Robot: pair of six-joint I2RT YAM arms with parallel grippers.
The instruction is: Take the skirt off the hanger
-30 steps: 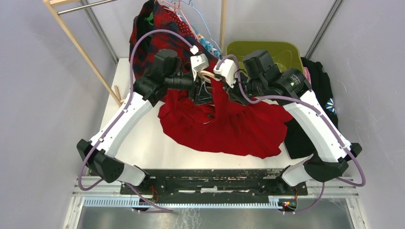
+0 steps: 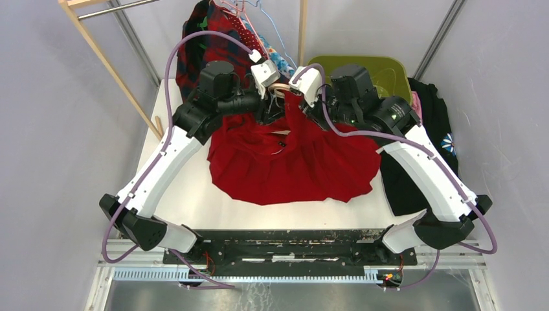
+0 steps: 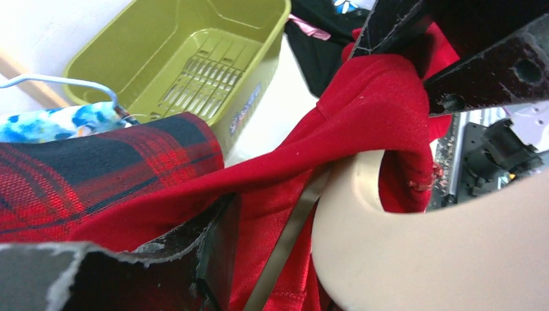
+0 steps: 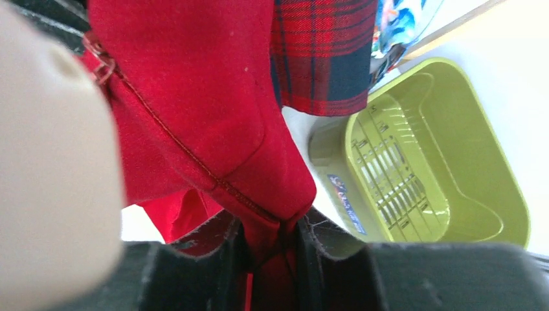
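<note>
The red skirt (image 2: 291, 168) spreads over the white table under both arms, its upper part raised between the grippers. A beige hanger (image 3: 388, 259) looms close in the left wrist view, with the skirt's edge still draped around its end. My right gripper is shut on the skirt, gathered cloth running down between its black fingers. My left gripper (image 2: 277, 111) stands at the hanger, facing the right one. One of its fingers (image 3: 217, 246) shows beside the red cloth and a thin brownish bar (image 3: 288, 246); the hanger hides the other finger.
Behind the right arm stands an empty green basket (image 3: 272, 39). Plaid cloth (image 2: 194, 52) and other garments hang from the rack at the back left. Black folded cloth (image 2: 401, 188) lies at the table's right edge. Bare table shows in front of the skirt.
Both grippers have shifted slightly left and toward the back in the last second. The skirt's hem has drawn back from the table's front edge with them.
</note>
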